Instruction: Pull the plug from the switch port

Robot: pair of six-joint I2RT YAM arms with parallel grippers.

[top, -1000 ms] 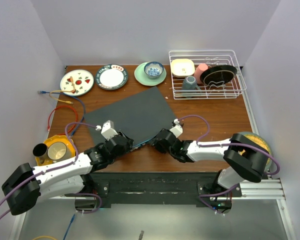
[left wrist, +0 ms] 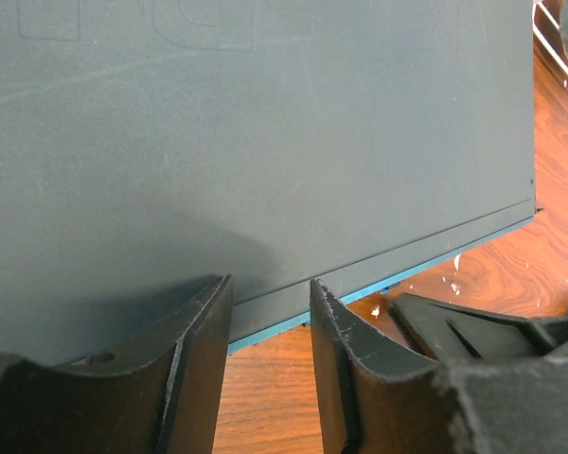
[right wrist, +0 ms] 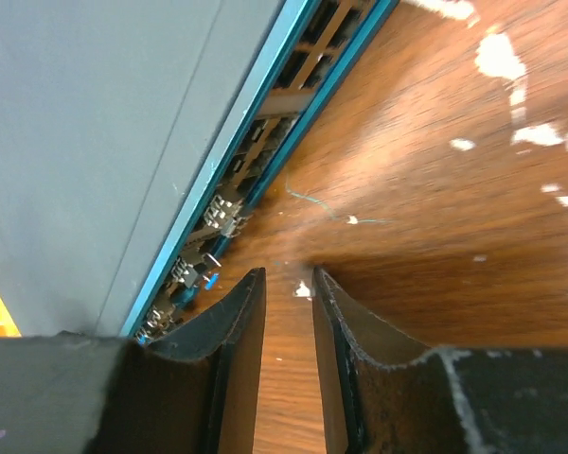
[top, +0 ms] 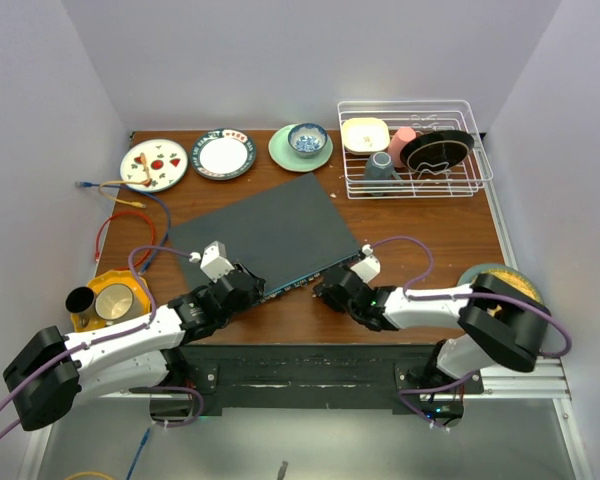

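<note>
The dark grey switch (top: 270,220) lies across the middle of the table, its port edge facing the front. In the right wrist view that edge shows a row of ports (right wrist: 265,142) with a small blue bit (right wrist: 209,280) low along it. My left gripper is over the switch's front edge, fingers apart, nothing seen between them. My right gripper is low over bare wood beside the port edge, fingers apart with nothing between them. I cannot make out a plug clearly.
Plates and a bowl (top: 308,138) line the back, a dish rack (top: 410,184) stands back right, coiled cables (top: 126,214) lie left, and a yellow tray (top: 86,317) with cups sits front left. Bare wood lies right of the switch.
My right gripper has moved right, away from the middle of the switch's front edge. My left arm looks unmoved.
</note>
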